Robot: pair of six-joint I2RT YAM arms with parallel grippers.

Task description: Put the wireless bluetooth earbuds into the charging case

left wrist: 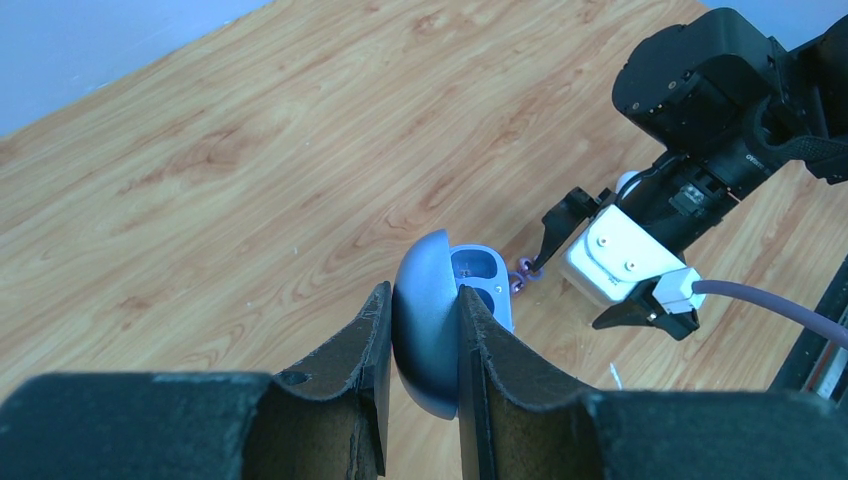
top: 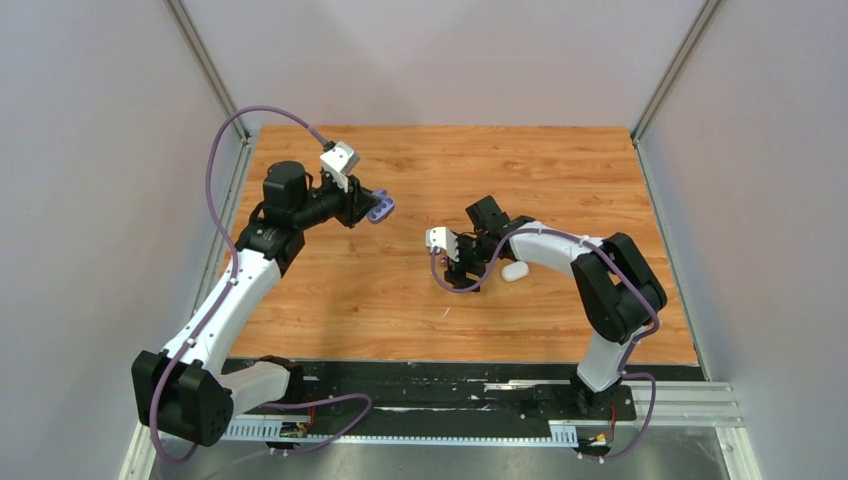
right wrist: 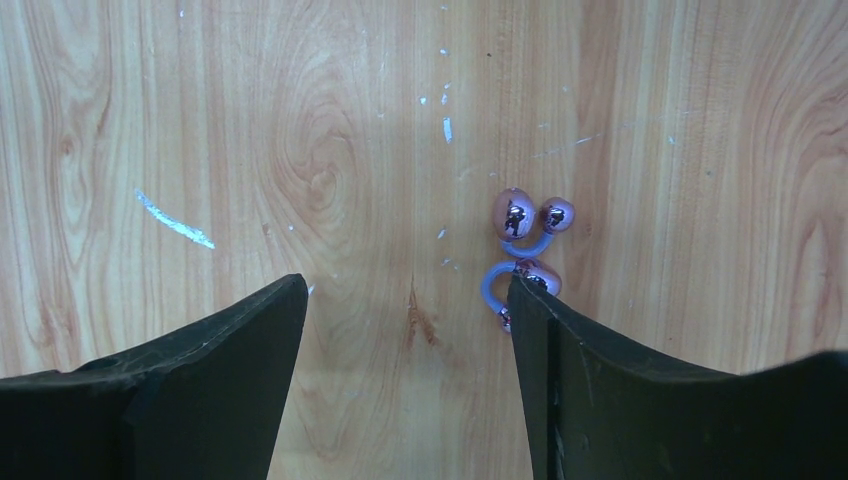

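Held up over the left part of the table is the lavender charging case [top: 381, 207], with my left gripper [top: 369, 203] shut on it. In the left wrist view its smooth rounded back [left wrist: 424, 322] sits between the fingers, and a hollow compartment [left wrist: 476, 265] faces away to the right. Two shiny purple clip-shaped earbuds [right wrist: 514, 212] [right wrist: 540, 275] lie close together on the wood in the right wrist view. Above them my right gripper is open with nothing between its fingers; its right finger [right wrist: 570, 350] partly covers the lower earbud.
A small white rounded object [top: 515, 271] lies on the table beside the right arm. Bare wood [top: 440, 165] stretches across the back, and the front middle of the table is clear apart from pale scratches.
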